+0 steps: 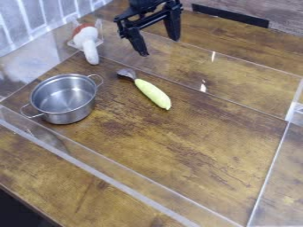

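My black gripper point(151, 43) hangs at the top centre, open, with nothing visible between its fingers. Below it on the wooden table lie a pale yellow-green corn-like object point(151, 94) and a dark utensil-like piece point(127, 74) touching its upper end. A steel pot point(63, 97) with two handles stands at the left. A white object with a red top point(87, 43) stands at the upper left, left of my gripper.
Clear low panels run round the work area. The wooden table point(201, 151) is bare to the right and in front. A dark strip point(243, 13) lies along the back edge.
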